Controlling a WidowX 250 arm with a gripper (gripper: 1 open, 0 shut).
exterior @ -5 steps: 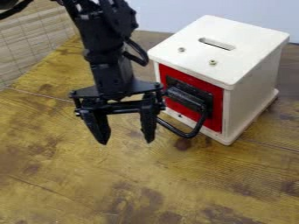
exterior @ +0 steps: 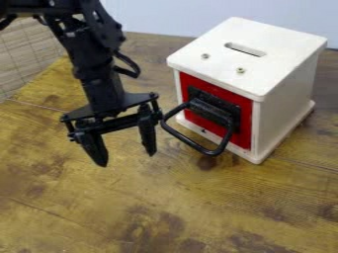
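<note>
My black gripper (exterior: 123, 145) hangs open over the wooden table at the left of the view, its two fingers apart with nothing between them. To its right stands a white box (exterior: 282, 109) with a slot on top and a red front panel (exterior: 248, 95). A black U-shaped handle (exterior: 212, 149) sticks out from that front toward my gripper, a short way right of the fingers and not held.
The wooden table (exterior: 119, 212) is bare in the foreground. A beige tiled surface (exterior: 27, 59) lies at the back left, and a pale wall is behind the box.
My gripper has moved left, away from the box's handle, over the last second. The box and handle look unmoved.
</note>
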